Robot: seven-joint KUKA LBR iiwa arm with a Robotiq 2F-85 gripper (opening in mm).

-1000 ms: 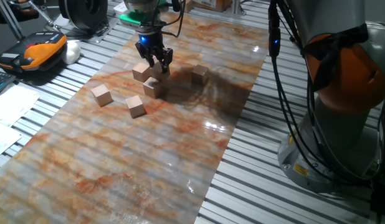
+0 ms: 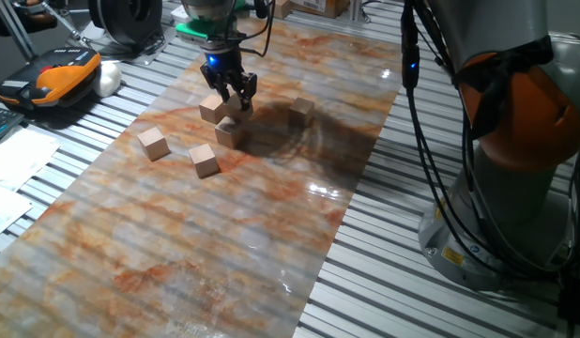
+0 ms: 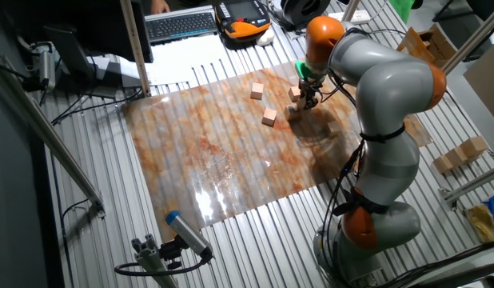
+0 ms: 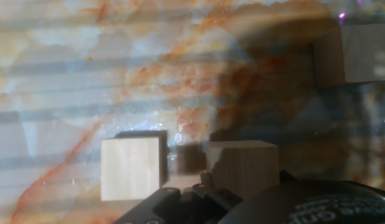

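Several plain wooden cubes lie on the marbled sheet. In exterior view 1 my gripper (image 2: pixel 237 103) points down with its dark fingers on either side of one wooden cube (image 2: pixel 240 111), and appears shut on it. Close below are a left cube (image 2: pixel 212 109) and a front cube (image 2: pixel 229 133), set slightly apart. From the wrist, a light cube (image 4: pixel 131 169) and a shaded cube (image 4: pixel 243 171) flank my gripper; a strip of the held cube (image 4: pixel 182 181) shows between them. Its underside is hidden, so I cannot tell whether it touches them.
Two loose cubes (image 2: pixel 153 143) (image 2: pixel 204 160) sit toward the front left, and a shaded cube (image 2: pixel 301 113) stands to the right. The marbled sheet (image 2: pixel 206 253) is bare across its near half. An orange device (image 2: pixel 55 80) lies off the sheet.
My gripper has shifted slightly left and down in exterior view 1, and the cube between its fingers appears to have moved with it. The other cubes have stayed put.
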